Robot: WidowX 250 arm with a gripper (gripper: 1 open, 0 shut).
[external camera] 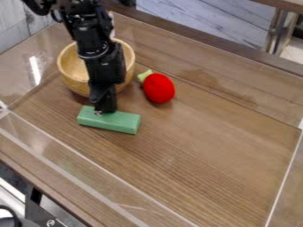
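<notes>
My black gripper (102, 105) points down over a green rectangular block (116, 121) lying on the wooden table, its tip at the block's back edge near the left end. It looks shut, with nothing visible between its fingers. A yellow-tan bowl (74, 62) sits just behind, partly hidden by the arm.
A red round object (159, 88) with a small light-green piece (143, 76) lies right of the bowl. The right and front of the wooden table (225, 151) are clear.
</notes>
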